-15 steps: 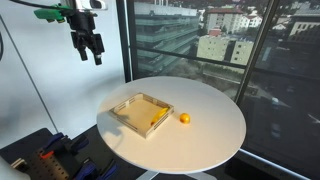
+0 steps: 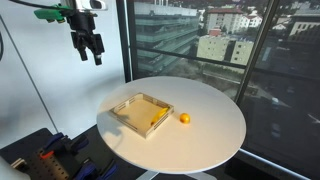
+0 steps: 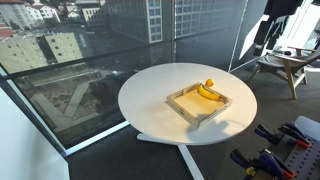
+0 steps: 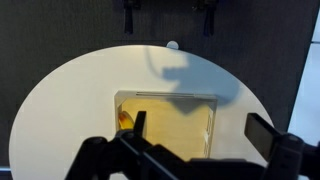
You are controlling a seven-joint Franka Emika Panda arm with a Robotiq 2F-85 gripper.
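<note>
A shallow light-wood tray (image 2: 128, 103) rests on the round white table (image 2: 205, 135). Inside it, along one side, lies a yellow banana (image 3: 210, 93); only part of this banana (image 4: 126, 120) shows at the tray's left in the wrist view. An orange (image 2: 185, 118) sits on the bare tabletop just outside the tray. High above the table's edge, well apart from everything on it, hangs my gripper (image 2: 91, 59). Its two dark fingers stand wide apart in the wrist view, with nothing held between them.
Much of the white tabletop (image 3: 150, 85) around the tray is clear. Large windows (image 2: 180, 40) stand behind the table. A wooden chair (image 3: 285, 72) is at the far right in the second exterior view.
</note>
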